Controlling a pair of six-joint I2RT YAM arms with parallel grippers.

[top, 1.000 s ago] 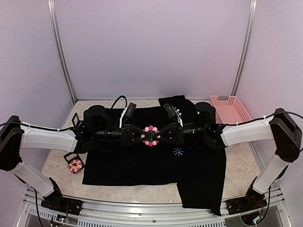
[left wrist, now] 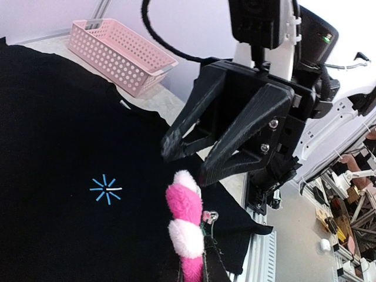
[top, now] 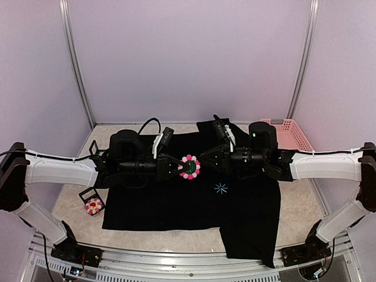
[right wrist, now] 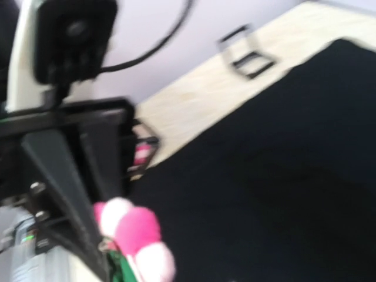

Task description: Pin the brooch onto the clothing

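The pink-and-white flower brooch (top: 189,167) is held up above the black clothing (top: 158,208), its green back facing the top camera. My left gripper (top: 180,168) is shut on the brooch's left side. In the left wrist view the brooch (left wrist: 185,214) appears edge-on, with a small metal piece at its back. Just beyond it, my right gripper stands open, nothing between its spread fingers. The right wrist view is blurred; it shows the brooch (right wrist: 138,229) against the left gripper's fingers. On the cloth lies a blue starburst mark (top: 220,188).
A second flower brooch (top: 94,205) rests on a small black stand at the left. The pink basket (top: 299,138) sits at the back right. The cloth's front-left area is bare, while both arms cross above its middle.
My right gripper has come off the brooch's right side and drawn back to the right and rearward, opening a small gap. The brooch stays with the left gripper, shifted slightly right.
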